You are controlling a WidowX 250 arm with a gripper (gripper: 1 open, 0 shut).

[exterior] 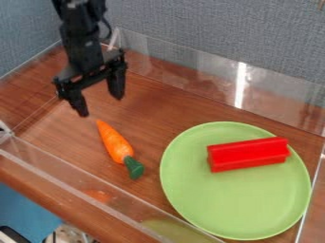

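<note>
My dark gripper (98, 93) hangs open over the wooden floor at the upper left, above and left of an orange carrot (114, 140) with a green top. The carrot lies on the wood, with nothing between it and the plate but bare wood. A red block (246, 154) rests on a round green plate (229, 199) at the right.
Clear plastic walls (76, 185) edge the wooden surface (172, 109) at the front and back, with grey padded walls behind. The middle and upper part of the wood are free.
</note>
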